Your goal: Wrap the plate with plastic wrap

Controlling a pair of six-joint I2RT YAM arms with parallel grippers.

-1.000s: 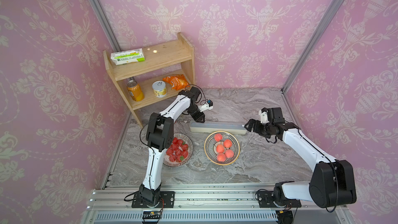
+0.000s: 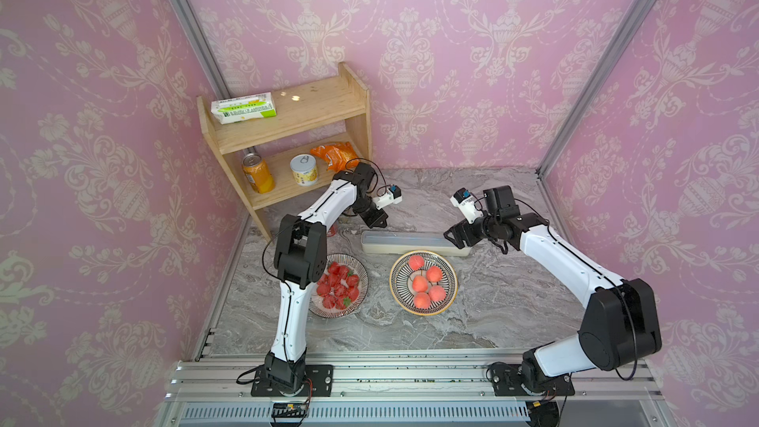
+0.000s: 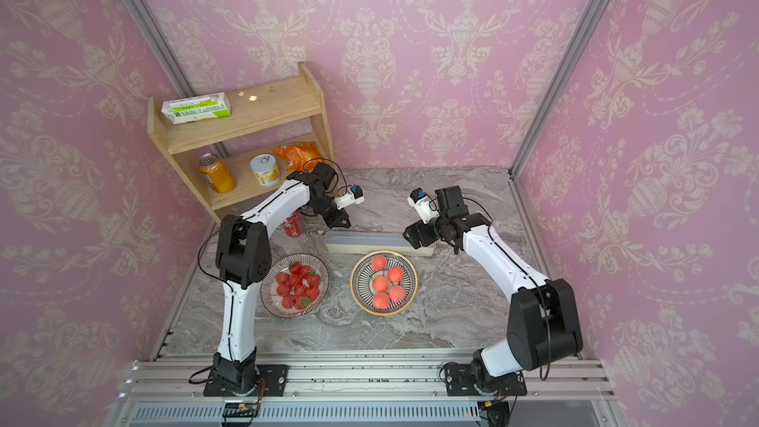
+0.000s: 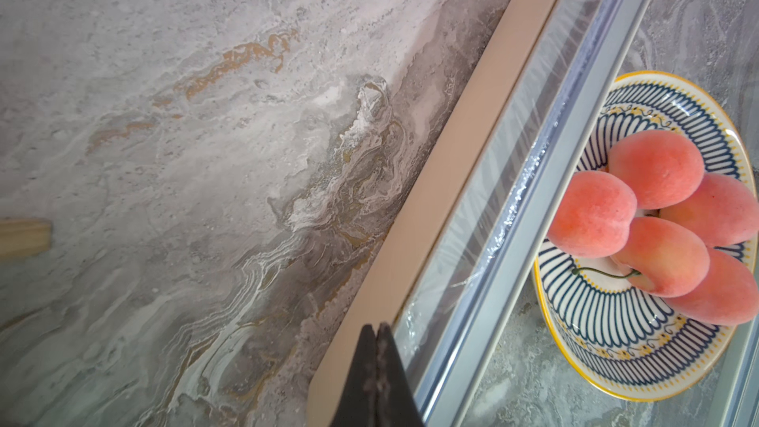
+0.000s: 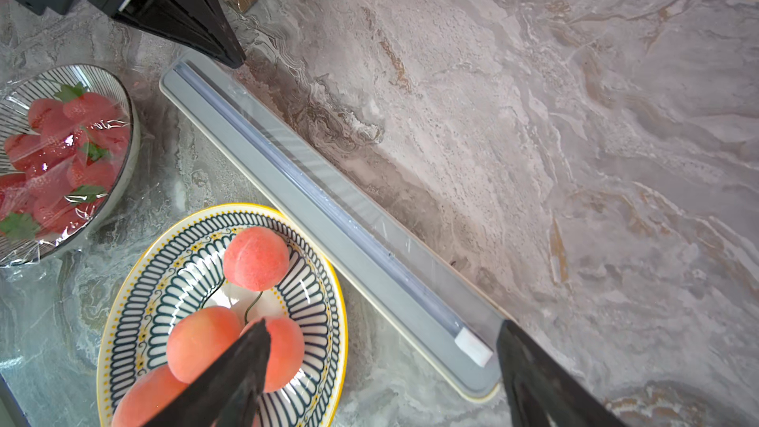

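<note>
The plastic wrap dispenser (image 2: 395, 242), a long pale box with clear film (image 4: 482, 189) across its top, lies behind the plate. The patterned plate (image 2: 401, 300) with a yellow rim holds several peaches (image 4: 656, 170), and no film is visible over it. At the dispenser's left end, my left gripper is shut, its tips pressed together with nothing visible between them. In the left wrist view the film lies outside those tips. My right gripper is open above the dispenser's right end, near the white slider (image 5: 472, 346), with its fingers apart.
Left of the plate stands a bowl of strawberries (image 5: 67, 158) covered in clear film. A wooden shelf (image 2: 320, 106) holding cans and packets rises at back left, with a red can (image 3: 293, 225) near its foot. Marble at the right is clear.
My left gripper closed at the dispenser's left end but caught none of the film. The left gripper has risen slightly. My right gripper has moved left and inward over the dispenser, turning. Dispenser and plate stayed put.
</note>
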